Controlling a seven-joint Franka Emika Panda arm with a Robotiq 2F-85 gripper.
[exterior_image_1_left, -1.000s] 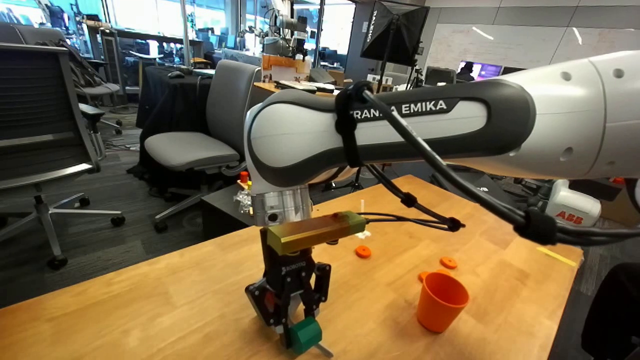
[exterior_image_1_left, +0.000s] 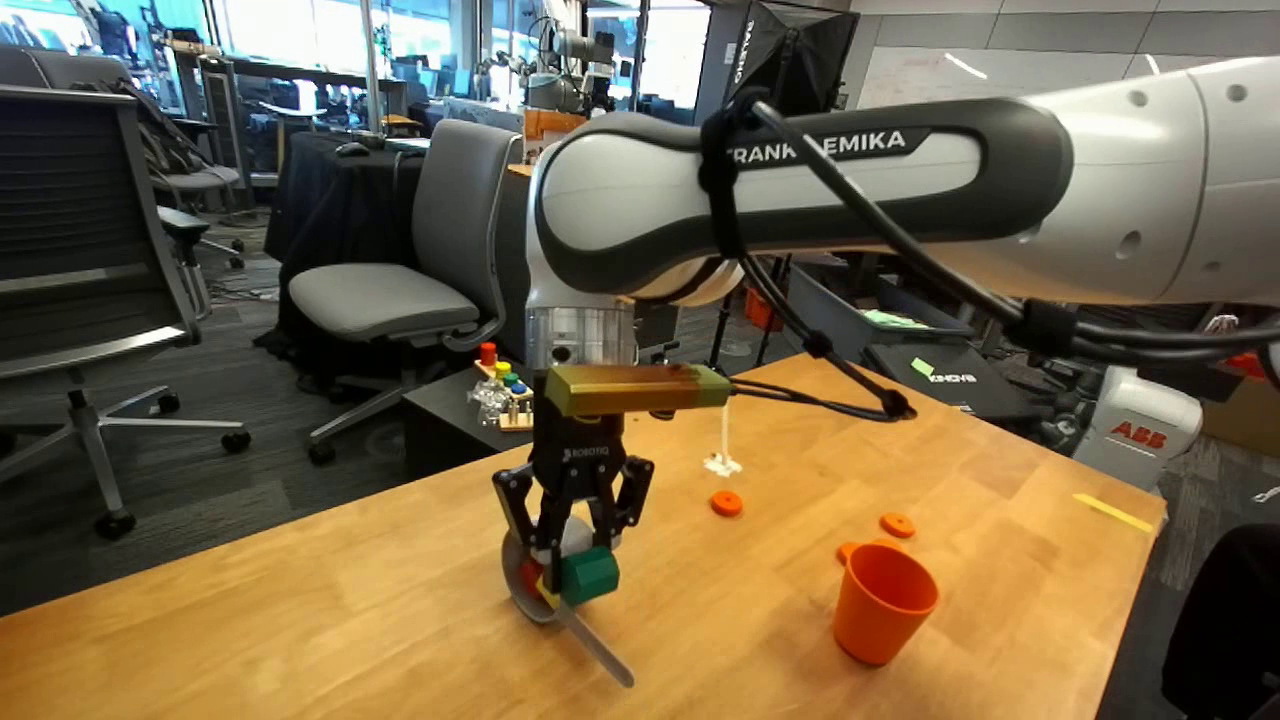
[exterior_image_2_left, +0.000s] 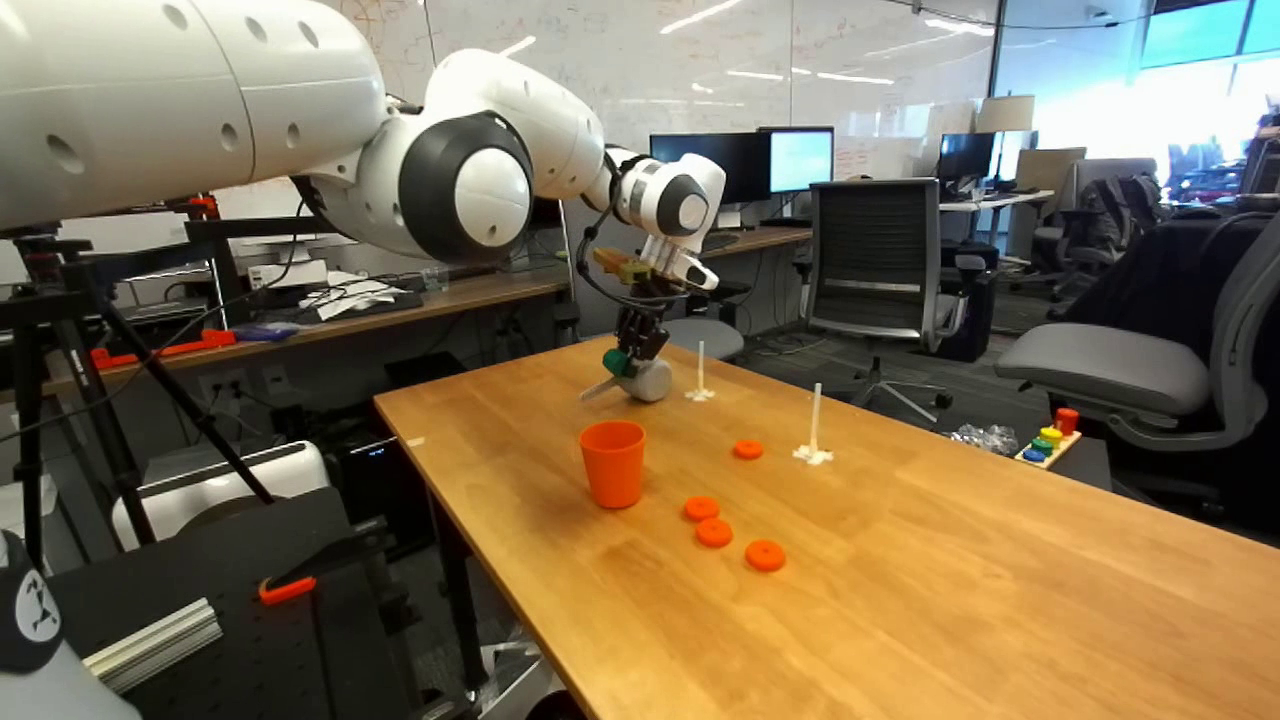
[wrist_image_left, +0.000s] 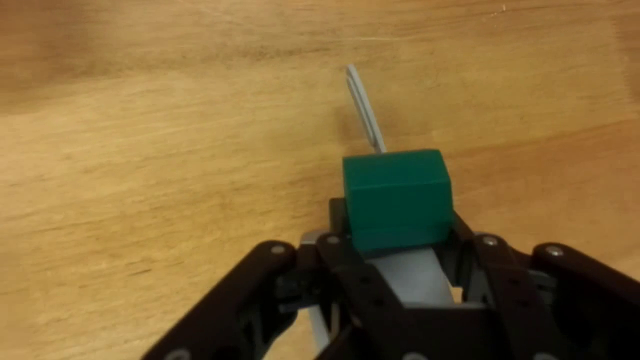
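A green block (wrist_image_left: 399, 201) with flat faces sits between the fingertips of my gripper, which is shut on it. In exterior view 1 the gripper (exterior_image_1_left: 573, 554) holds this block (exterior_image_1_left: 591, 576) over the table. Close behind and below is a grey round pan-like dish (exterior_image_1_left: 518, 588), with its thin handle (exterior_image_1_left: 600, 648) reaching toward the front right. Bits of red and yellow show inside it, partly hidden by the fingers. Exterior view 2 shows the block (exterior_image_2_left: 615, 361) beside the grey dish (exterior_image_2_left: 651, 382). Whether block and dish touch is unclear.
An orange cup (exterior_image_1_left: 882, 606) stands upright to the right. Several orange discs (exterior_image_2_left: 714, 533) lie on the table (exterior_image_2_left: 960, 576), along with two white upright pegs (exterior_image_2_left: 816, 420) on small bases. The table's left front is clear.
The gripper has risen with the green block in it, moving slightly left in exterior view 1. More of the grey dish and handle is visible, and the handle's tip appears a little higher and further left.
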